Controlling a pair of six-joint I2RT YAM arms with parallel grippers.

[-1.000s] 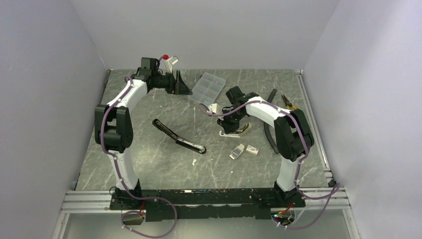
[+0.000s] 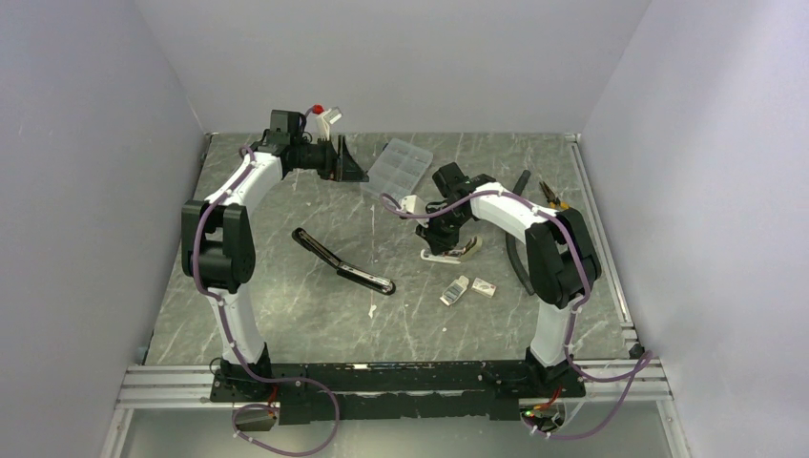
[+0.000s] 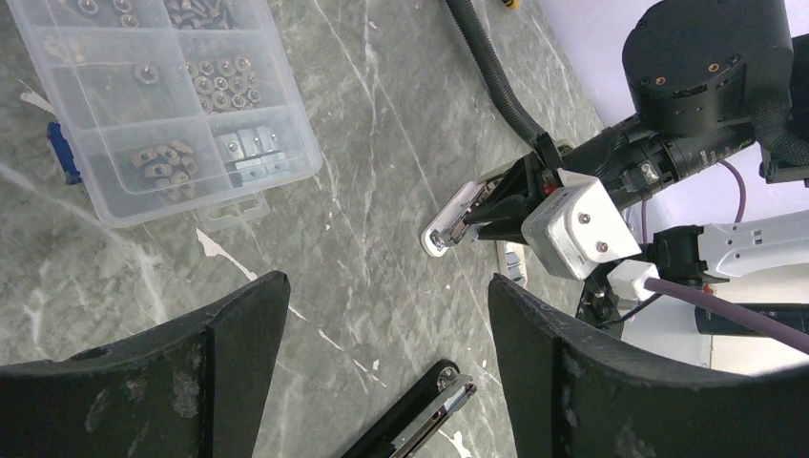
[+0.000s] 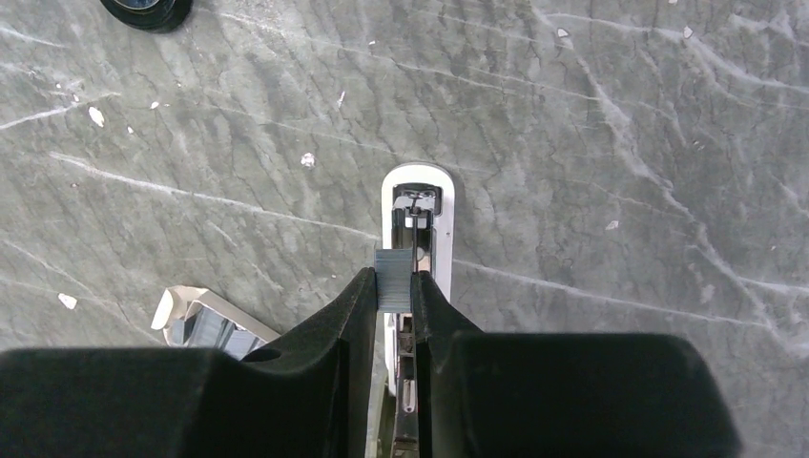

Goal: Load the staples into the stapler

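Observation:
In the right wrist view, a small grey strip of staples [image 4: 393, 281] sits between the fingertips of my right gripper, which is shut on it. Directly behind the strip lies the white-based stapler [image 4: 442, 224], its channel exposed and running lengthwise below the fingers. Whether strip and channel touch is unclear. From above, the right hand covers part of this stapler [image 2: 439, 257]. Away at the back left, my left gripper stands open and empty over bare table.
A long black stapler [image 2: 365, 278] lies opened out at centre left. The clear compartment box [image 2: 399, 168] is near the left hand. An opened staple carton [image 2: 454, 291] and a small box [image 2: 484, 287] lie in front. A black tube [image 2: 516, 258] and pliers [image 2: 550, 197] are at right.
The right hand has shifted very slightly over the white-based stapler. The left arm and the objects on the table look unmoved.

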